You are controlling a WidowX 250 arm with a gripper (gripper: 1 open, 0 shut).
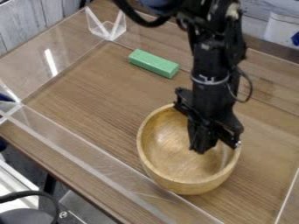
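My black gripper [201, 138] hangs low over the right half of a large tan bowl [176, 166], its tip down at or inside the bowl, shut, with nothing visible between its fingers. The arm partly hides the bowl's back rim. A green block [153, 62] lies on the wooden table [82, 105], behind the bowl to the left.
A small clear plastic object [105, 24] stands at the back left. The table's left part is clear. A clear edge strip runs along the lower left, with black cables at the bottom left corner.
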